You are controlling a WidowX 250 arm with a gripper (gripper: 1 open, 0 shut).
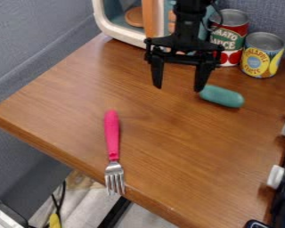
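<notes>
My black gripper (178, 78) hangs over the back middle of the wooden table (74, 98), open, with nothing between its fingers. A teal cylindrical object (223, 95) lies just right of the right fingertip; whether they touch I cannot tell. A fork with a pink handle (111, 138) lies at the front left, tines pointing toward the front edge.
At the back stand a red tomato can (226, 42), a yellow-labelled can (260, 59) and a white-and-teal container (120, 15). A dark appliance with white knobs (280, 200) lines the right edge. The table's middle and left are clear except for the fork.
</notes>
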